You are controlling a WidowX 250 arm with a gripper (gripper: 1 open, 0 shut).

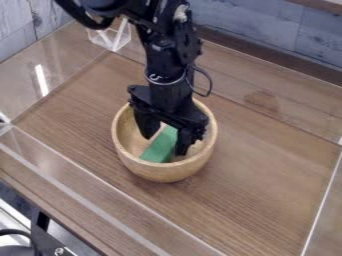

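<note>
A round tan bowl [158, 170] stands on the wooden table, holding a green block [158, 149] that leans inside it. The black arm comes down from the top, and its gripper [166, 123] is open over the bowl, with its fingers low around the upper part of the green block. The black gripper hides part of the block and of the bowl's inside; whether the fingers touch the block cannot be told.
The wooden table [261, 180] is bare to the right and left of the bowl. A clear plastic container [110, 34] sits at the back left, near the grey wall. Dark cables lie at the bottom left beyond the table's edge.
</note>
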